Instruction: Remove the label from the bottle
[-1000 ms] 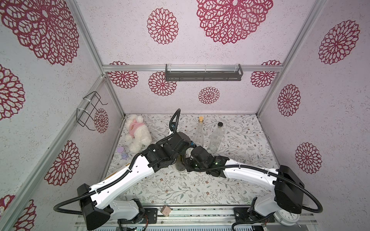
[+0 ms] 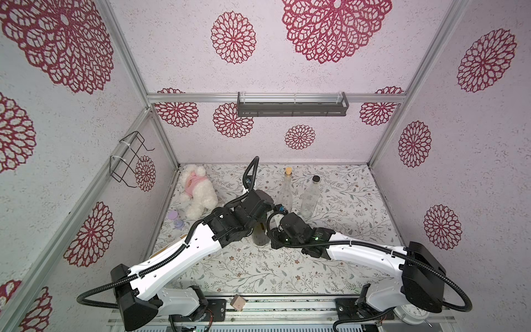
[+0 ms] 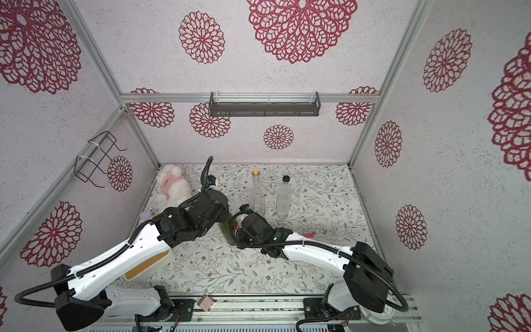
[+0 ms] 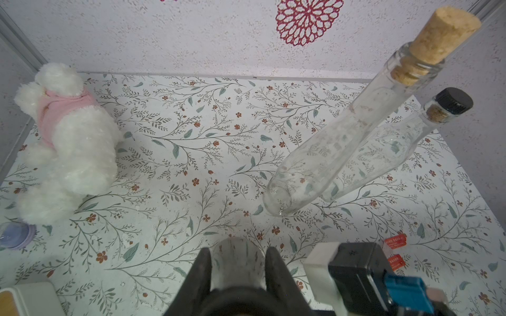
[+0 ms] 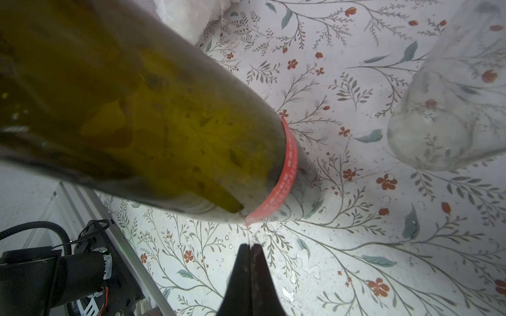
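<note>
The bottle (image 5: 174, 126), tinted yellow-green with a clear base, slants across the right wrist view. A narrow red label strip (image 5: 287, 178) runs around it near the base. My right gripper is shut with nothing between its fingers; its tips are just below the strip's lower end, which lies outside them. In the left wrist view, my left gripper is shut on the bottle, with a finger on each side of it. Seen from above, much of the bottle is hidden behind the arms.
Behind stand two clear bottles, one corked (image 4: 337, 147), one black-capped (image 4: 392, 150). Two red label pieces (image 4: 395, 240) lie on the table at right. A white plush toy (image 4: 79, 142) and a white box (image 4: 37, 292) are at left. The front table area is clear.
The fingers of my right gripper closed without catching the lower end of the red label strip. My right gripper has moved slightly right, away from the bottle. The left gripper has hardly moved; the strip is still around the bottle.
</note>
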